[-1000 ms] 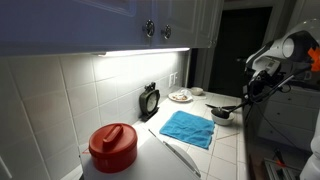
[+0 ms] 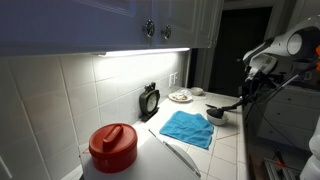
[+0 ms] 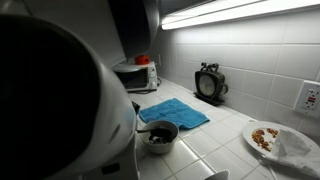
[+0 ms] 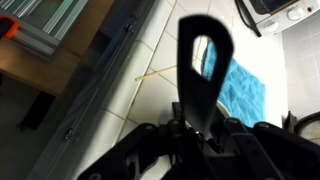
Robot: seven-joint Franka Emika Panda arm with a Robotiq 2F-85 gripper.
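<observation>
A black long-handled utensil [image 4: 200,62] stands up close to the camera in the wrist view, with my gripper shut on it. At the far end of the counter in exterior view 1, the gripper [image 2: 247,97] is small and dark, just right of and above a white bowl [image 2: 216,120]. The utensil slants down from it toward the bowl. Exterior view 2 shows the bowl [image 3: 160,147] with dark contents and a black utensil end inside; the arm hides much of the left side there.
A blue towel [image 2: 187,128] lies beside the bowl. Behind it are a plate of food [image 2: 180,96] and a black-framed upright object [image 2: 149,102] near the wall. A red lidded pot [image 2: 113,147] stands nearest the camera. Bare tile shows around the bowl.
The arm's wrist has risen somewhat at the far right. The bowl, towel and pot look unmoved.
</observation>
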